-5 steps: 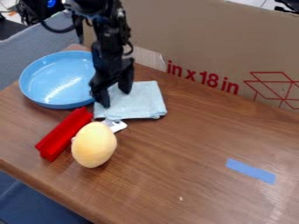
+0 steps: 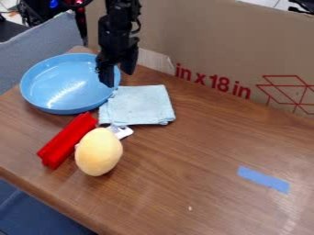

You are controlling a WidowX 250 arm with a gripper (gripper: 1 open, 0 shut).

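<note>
My gripper [image 2: 117,68] is at the top centre, its fingers low by the right rim of the blue plate [image 2: 61,84] and just behind a folded pale blue cloth [image 2: 138,106]. It is open, though the dark fingers are small in the view. The cloth lies flat on the wooden table [image 2: 208,165], beside the plate. A red object [image 2: 66,139] and a pale yellow, rounded object [image 2: 98,152] lie in front, with a small white item [image 2: 119,130] next to them.
A cardboard box wall [image 2: 233,50] runs along the back. A grey padded barrier [image 2: 31,50] stands at the left. A strip of blue tape [image 2: 263,179] is on the right, where the table is otherwise clear.
My gripper has moved up and back, away from the middle of the cloth toward the plate's back right. The objects on the table look unmoved.
</note>
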